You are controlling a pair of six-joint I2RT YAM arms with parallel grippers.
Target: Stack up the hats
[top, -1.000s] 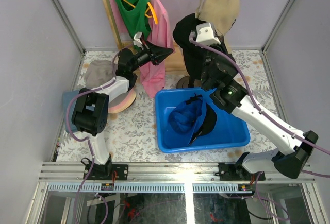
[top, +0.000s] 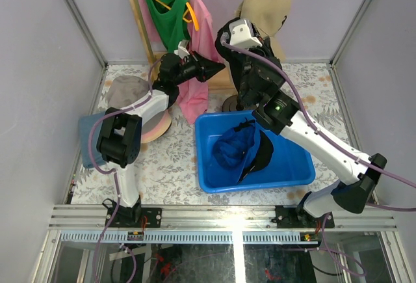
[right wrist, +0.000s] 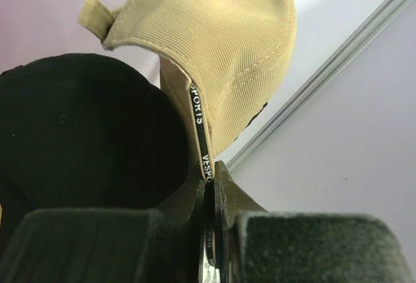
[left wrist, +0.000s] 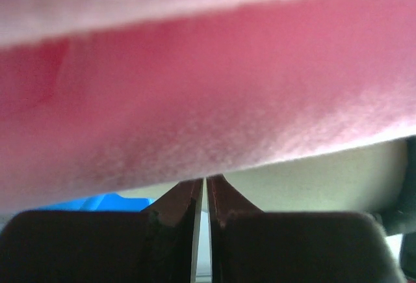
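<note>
A beige cap (right wrist: 221,29) hangs high at the back, its striped inner edge with lettering caught in my right gripper, which is shut on it. From above, the beige cap (top: 268,3) appears beyond the right arm. Beside it is a black cap (right wrist: 84,133), partly hidden by the arm from above. In the blue bin lies a blue and black cap (top: 244,149). A grey cap (top: 127,92) sits at the left on a pinkish brim or hat (top: 156,129). My left gripper is shut near pink cloth, nothing showing between its fingers.
The blue bin (top: 305,166) stands in the middle of the patterned table. A pink garment (top: 195,101) and a green top (top: 170,19) hang at the back left. A folded blue-grey cloth (top: 88,130) lies at the left edge. Table space right of the bin is clear.
My right gripper has moved left and slightly toward the back, and the beige cap has shifted left with it. The left arm has moved slightly right.
</note>
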